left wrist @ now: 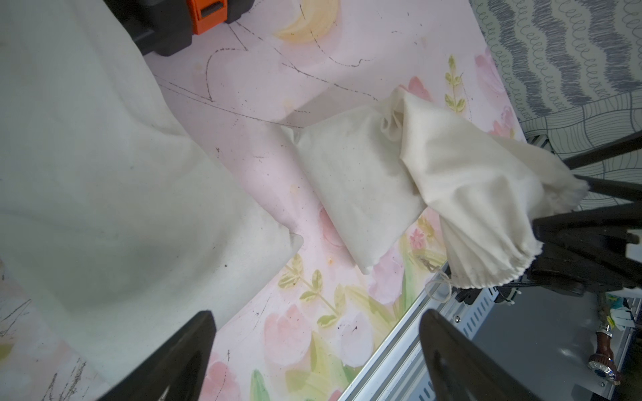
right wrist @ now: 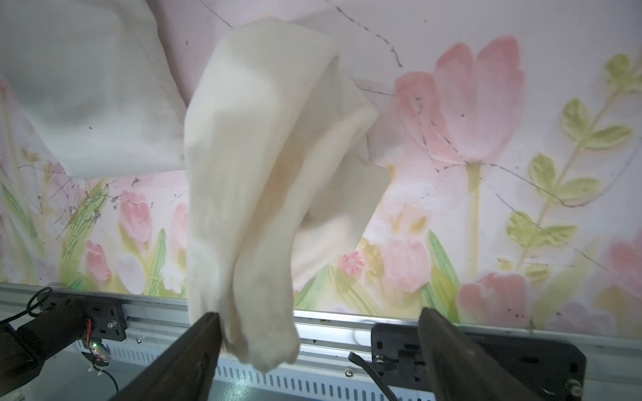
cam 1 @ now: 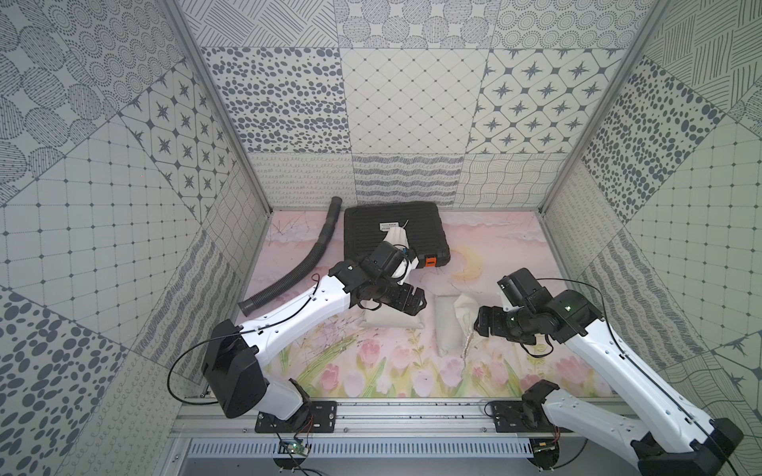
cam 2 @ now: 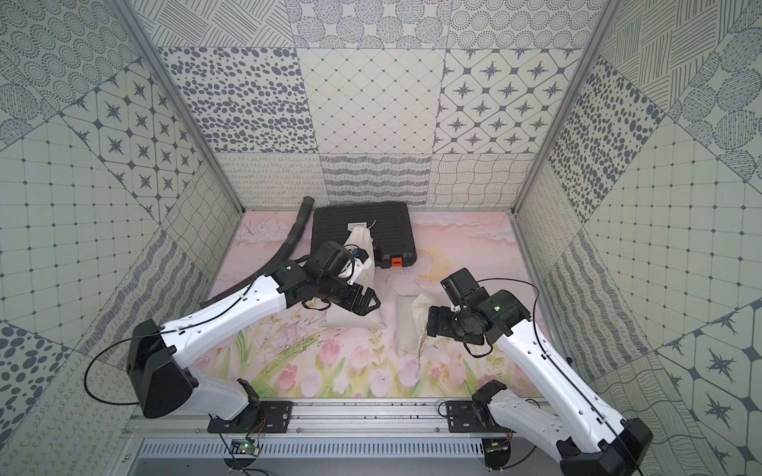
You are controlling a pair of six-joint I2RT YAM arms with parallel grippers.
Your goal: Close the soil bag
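Observation:
A cream cloth bag [left wrist: 354, 180] lies on the table, its body flat. Its loose upper part [right wrist: 267, 133] is folded over to the right, and the gathered mouth end [left wrist: 491, 267] droops toward the table's front. My right gripper [cam 1: 487, 321] is open at this cloth; in the right wrist view the mouth end sits between the spread fingers, close to the left one, and whether they touch cannot be told. My left gripper [cam 1: 413, 300] hangs open with nothing between its fingers, above the gap between this bag and a larger cream bag [left wrist: 133, 220].
The larger bag's neck leans up on a black case [cam 1: 428, 226] with an orange latch [cam 1: 431, 261]. A dark ribbed hose [cam 1: 305, 265] curves along the left. Bare table shows at the right and along the front edge.

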